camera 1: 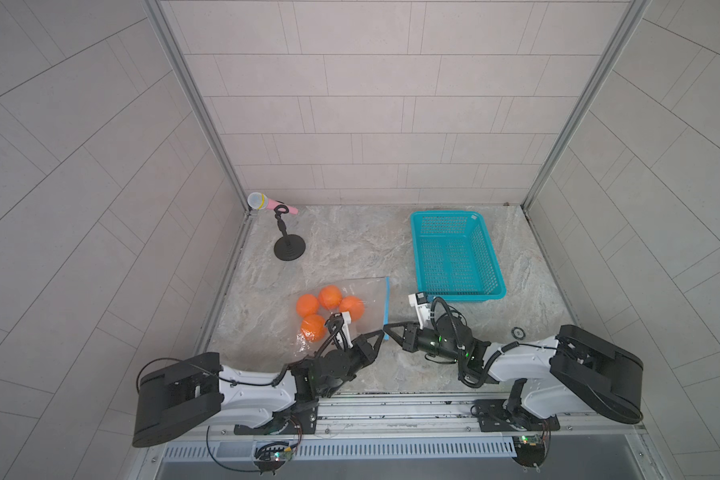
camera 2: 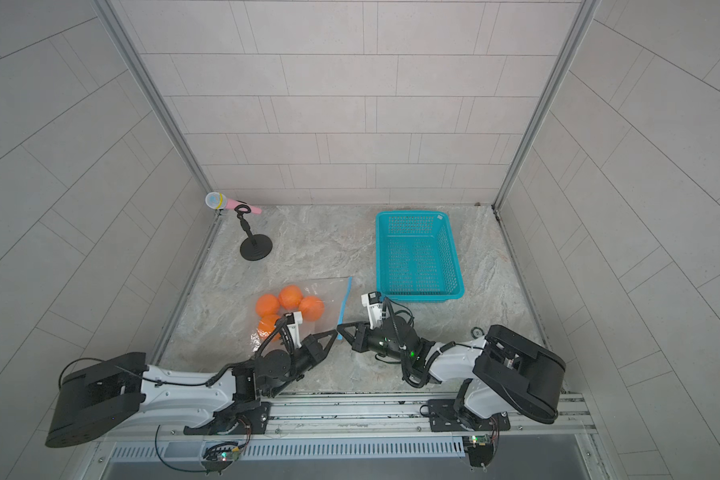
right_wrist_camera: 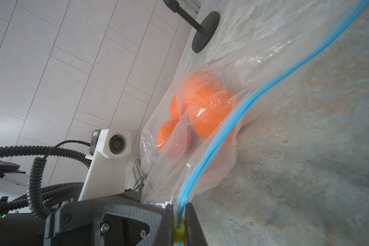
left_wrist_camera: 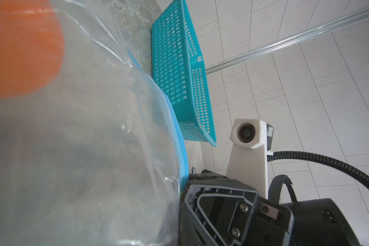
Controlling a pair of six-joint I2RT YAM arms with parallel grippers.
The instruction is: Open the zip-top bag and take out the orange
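A clear zip bag (camera 1: 372,292) with several oranges (camera 1: 329,297) inside lies on the front left of the table, its blue zip strip (right_wrist_camera: 242,108) on the right side. My right gripper is shut on that strip near its front end. My left gripper (camera 1: 380,334) reaches to the same end of the strip, very close to the right gripper's tips; it looks shut, and whether anything is between its fingers is hidden. In the left wrist view the clear plastic fills much of the picture.
A teal basket (camera 1: 420,284) stands at the back right. A black stand (camera 1: 289,248) and a pink-and-white cylindrical object (camera 1: 260,200) are at the back left. A small dark ring (camera 1: 517,333) lies at the right. The middle back is clear.
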